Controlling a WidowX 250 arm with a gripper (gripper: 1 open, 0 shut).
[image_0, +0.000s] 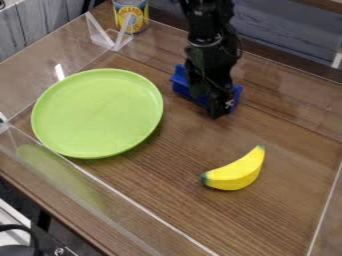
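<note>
My black gripper (209, 93) reaches down from the top centre of the camera view over a blue object (187, 78), which it largely hides. Its fingertips are low at the blue object; whether anything is between them cannot be made out. A green oval plate (94, 113) lies to the left, and a yellow banana (234, 170) lies at the lower right.
A can (130, 16) stands at the top left. Bare wooden surface is free on the right and between plate and banana. A dark cable (16, 230) shows at the lower left.
</note>
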